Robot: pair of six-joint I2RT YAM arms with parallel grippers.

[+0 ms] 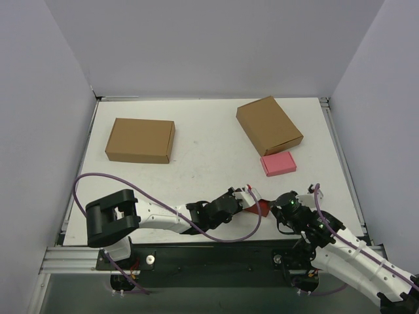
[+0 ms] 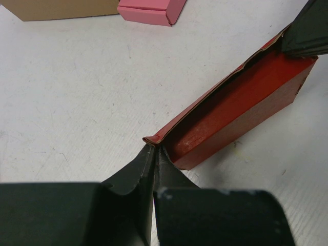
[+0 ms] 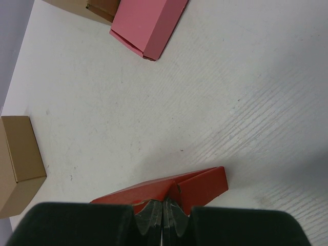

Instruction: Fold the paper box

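Observation:
A red paper box (image 1: 260,207) stands between my two grippers near the front of the table, its upper flap along the far long edge bent up in the left wrist view (image 2: 241,107). My left gripper is shut on the box's near end, at the flap's corner. My right gripper is shut at the box's other end, its tips against the red card; in the left wrist view its dark tip presses at the far corner of the flap. Whether anything sits between the right fingers is hidden.
A pink box (image 1: 279,163) lies behind the red one, next to a brown box (image 1: 268,124). Another brown box (image 1: 139,140) lies at the back left. The middle of the table is clear.

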